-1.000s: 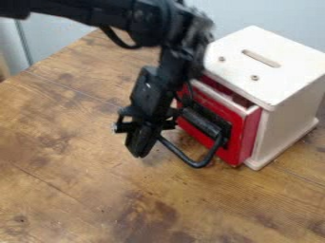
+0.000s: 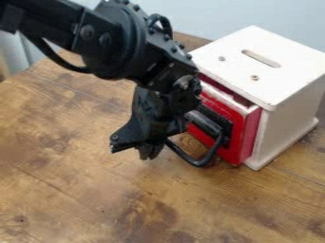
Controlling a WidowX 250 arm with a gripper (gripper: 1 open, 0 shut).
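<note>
A white wooden box (image 2: 277, 85) with a slot on top stands at the right of the wooden table. Its red front door (image 2: 242, 135) carries a dark panel and a black looped handle (image 2: 203, 158) that sticks out low toward the left. My black gripper (image 2: 143, 146) hangs just left of the door and handle, pointing down, with nothing visible between its fingers; it looks shut. The arm above it partly hides the door's upper left.
The wooden table (image 2: 76, 180) is bare to the left and in front of the box. A pale wall runs along the back.
The arm's upper part is now lower than about a second ago. The box looks unmoved.
</note>
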